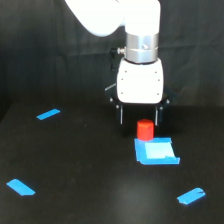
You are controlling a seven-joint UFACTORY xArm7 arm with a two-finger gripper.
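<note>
A small red block point(145, 130) stands on the black table, right at the rear edge of a blue-outlined square with a pale middle point(157, 151). My gripper point(140, 119) hangs just above and behind the block, pointing down. Its two thin dark fingers are spread wide apart, and the block appears below the gap, nearer the right finger. Nothing visible is clamped between them. Whether a finger touches the block cannot be made out against the dark background.
Strips of blue tape lie flat at the rear left point(49, 114), the front left point(20, 187) and the front right point(191, 196). The table is otherwise bare, with a dark curtain behind.
</note>
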